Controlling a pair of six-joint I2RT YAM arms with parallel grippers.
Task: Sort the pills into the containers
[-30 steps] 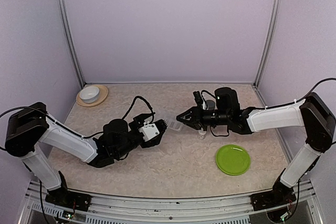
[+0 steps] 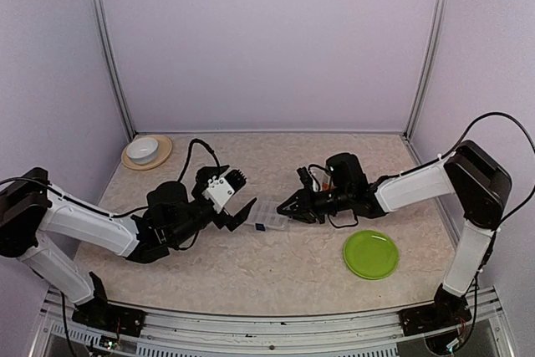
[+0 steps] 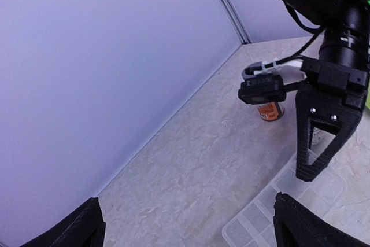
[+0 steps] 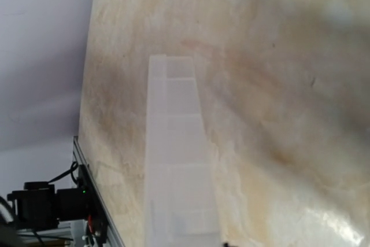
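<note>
A clear compartmented pill organizer [image 2: 265, 213] lies flat at the table's middle; its row of cells [image 4: 176, 143] fills the right wrist view's centre. My right gripper [image 2: 297, 206] is at its right end, fingers pointing down, shut on the organizer as far as the left wrist view shows. My left gripper [image 2: 236, 211] stands open just left of the organizer, its two fingers spread at the bottom of the left wrist view with nothing held. An orange container [image 3: 270, 112] stands behind the right arm, mostly hidden. No pills can be made out.
A green plate [image 2: 370, 254] lies at the front right. A white bowl [image 2: 142, 147] sits on a round wooden board [image 2: 163, 160] at the back left. The front middle of the table [image 2: 251, 273] is clear.
My right gripper has moved left and down with the organizer, which now lies further forward and left. My left gripper has pulled back leftward.
</note>
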